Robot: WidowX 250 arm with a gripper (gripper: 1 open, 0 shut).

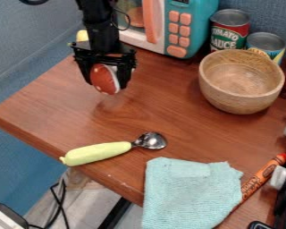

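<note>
My black gripper (105,70) hangs over the upper left of the wooden table, holding a red and white rounded object (105,79) between its fingers, slightly above or at the tabletop; the exact height is hard to tell. A scoop with a pale yellow handle (97,152) and metal head lies near the front left edge. A light blue cloth (191,195) lies at the front right.
A wooden bowl (241,92) sits at the right, with a tomato sauce can (229,31) and another can (266,46) behind it. A toy microwave (170,27) stands at the back. The table's middle is clear.
</note>
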